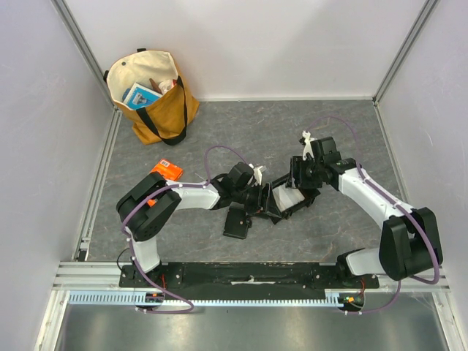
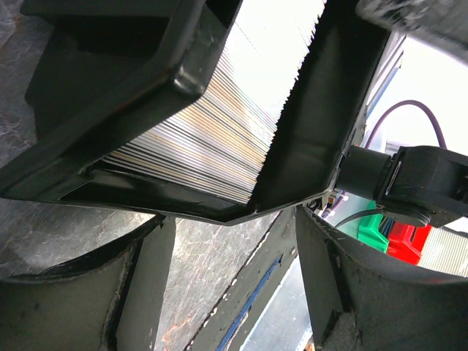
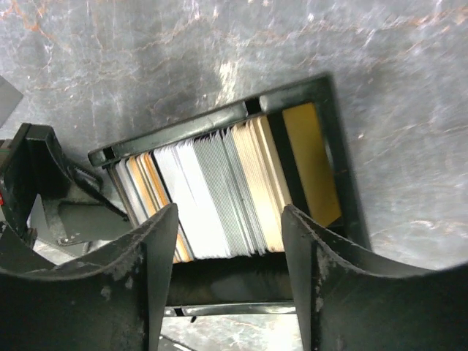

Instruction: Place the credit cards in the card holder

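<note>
The black card holder (image 3: 340,175) lies between my grippers, packed with rows of cards (image 3: 219,197), white, grey, cream and a few orange, with a yellow-brown section at one end. In the left wrist view the cards (image 2: 212,139) show edge-on inside the holder. My left gripper stands open at the holder's lower edge, nothing seen between its fingers. My right gripper is over the holder, its fingers apart above the cards, holding nothing visible.
An orange bag (image 1: 167,110) with items inside stands at the back left. Orange objects (image 1: 167,168) and a dark flat item (image 1: 235,225) lie near the left arm. The back middle of the table is clear.
</note>
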